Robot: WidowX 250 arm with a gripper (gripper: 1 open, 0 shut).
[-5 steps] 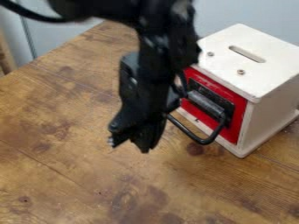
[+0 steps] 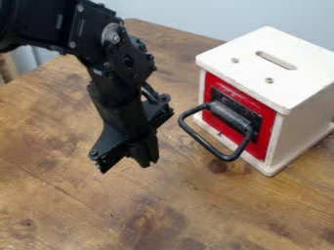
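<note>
The black gripper (image 2: 147,156) hangs low over the wooden table at centre-left, pointing down, its fingertips close together with nothing visible between them. To its right stands a white box (image 2: 265,76) with a red front (image 2: 261,137) and a black U-shaped handle (image 2: 206,143) sticking out toward the gripper. The gripper is apart from the handle, to its left. The box's top has a slot and two screws.
Bare wooden table (image 2: 92,205) fills the front and left. A pale wall (image 2: 196,15) runs behind the box and arm.
The arm has moved left, away from the box, uncovering more of the red front and handle. The box looks unmoved.
</note>
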